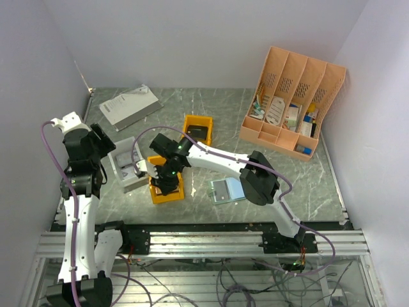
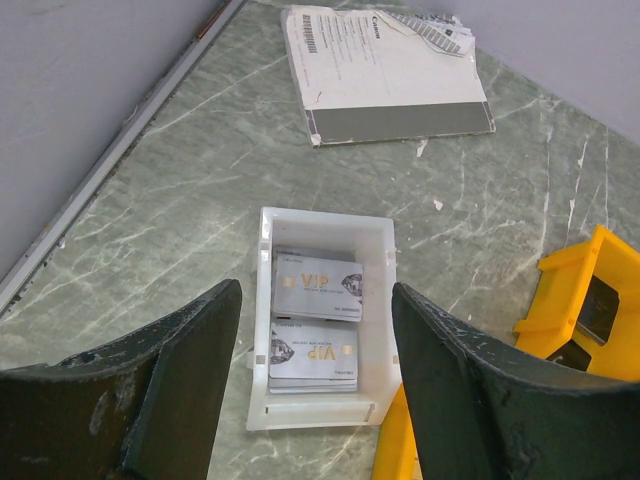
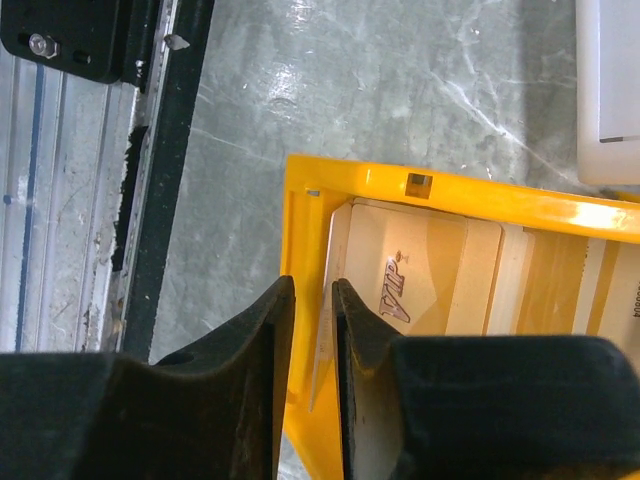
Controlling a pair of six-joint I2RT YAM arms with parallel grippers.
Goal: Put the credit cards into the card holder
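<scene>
White-grey VIP cards (image 2: 318, 288) lie in two stacks inside a white bin (image 2: 385, 235), seen in the left wrist view. My left gripper (image 1: 103, 142) is above and left of that bin, fingers apart and empty. In the right wrist view, a clear, brown-tinted card (image 3: 425, 262) with script lettering leans in a yellow bin (image 3: 460, 195), with more card-like pieces beside it. My right gripper reaches down at that bin's end; its fingers are apart, with the bin's wall and the card's near edge showing between them. Whether they touch the card is unclear. A grey and light-blue flat holder (image 1: 227, 190) lies on the table.
A second yellow bin (image 1: 208, 121) with dark items stands behind. At the back left is a white Canon box (image 1: 130, 107). An orange organizer (image 1: 287, 105) fills the back right. Open tabletop lies right of the flat holder.
</scene>
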